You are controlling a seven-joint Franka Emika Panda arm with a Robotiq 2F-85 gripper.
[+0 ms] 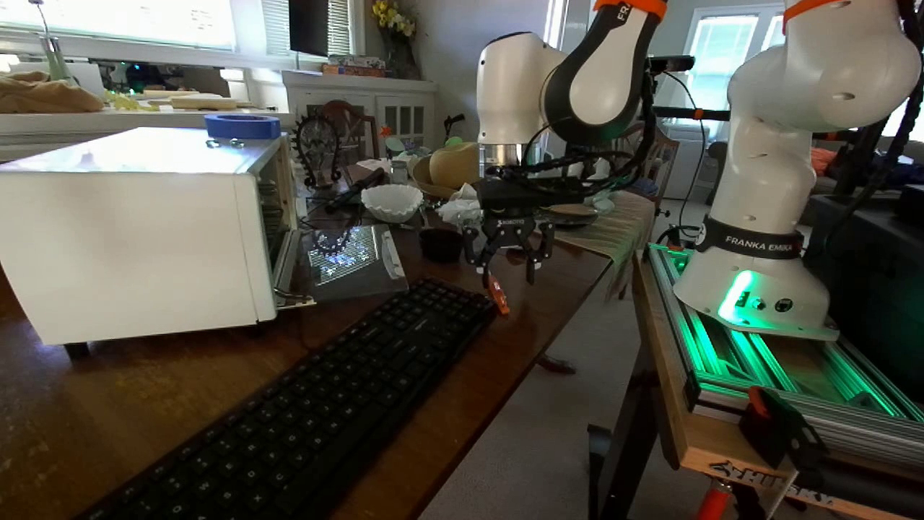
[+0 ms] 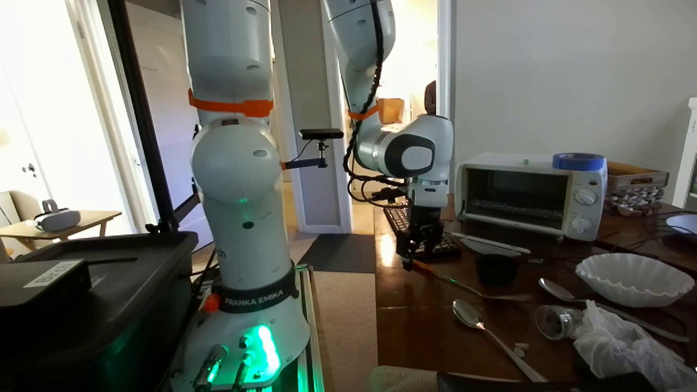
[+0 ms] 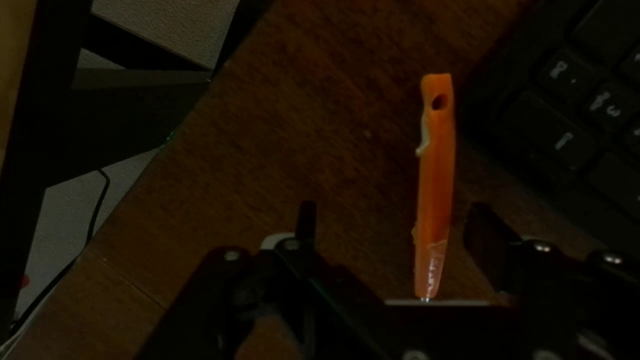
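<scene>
An orange handle [image 3: 436, 174] with a hole in its end lies on the dark wooden table, beside the keyboard's corner. In exterior view 2 a thin metal shaft [image 2: 471, 288] runs on from this handle toward the black cup. My gripper is partly open, its two fingers standing apart on either side of the handle in the wrist view. The handle is nearer the right finger [image 3: 480, 234], with a visible gap between. From exterior view 1 the gripper [image 1: 508, 277] points down, low over the handle. Nothing appears clamped.
The black keyboard [image 1: 346, 390] adjoins the handle. A white toaster oven [image 1: 138, 243] with its door down stands behind, bearing a blue tape roll [image 1: 242, 126]. A black cup [image 2: 496, 269], spoons and a white bowl [image 2: 634, 280] lie farther along. The table edge is close.
</scene>
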